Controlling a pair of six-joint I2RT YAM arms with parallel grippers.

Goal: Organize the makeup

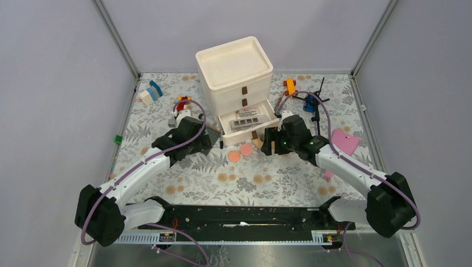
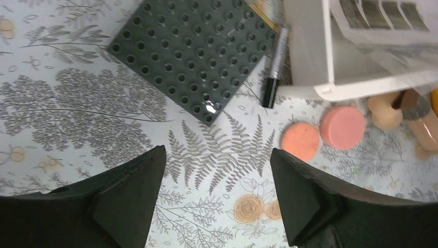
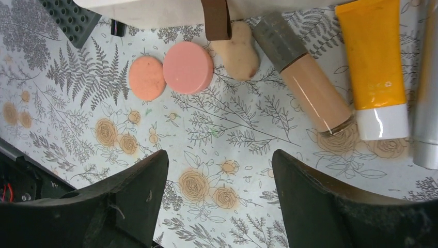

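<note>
The white organizer (image 1: 234, 67) has its bottom drawer (image 1: 227, 134) pulled out, holding clear packs. In the wrist views lie a black-capped tube (image 2: 270, 88), coral disc (image 3: 146, 78), pink disc (image 3: 187, 67), beige puff (image 3: 239, 57), foundation bottle (image 3: 315, 92), orange tube (image 3: 375, 62) and silver tube (image 3: 426, 103). My left gripper is part open over the floral mat beside a perforated grey board (image 2: 191, 62), empty. My right gripper is open and empty, just in front of the drawer above these items.
Toys stand at the back left and right. A pink object (image 1: 345, 142) and a black stand lie to the right of my right arm. The front middle of the mat is clear.
</note>
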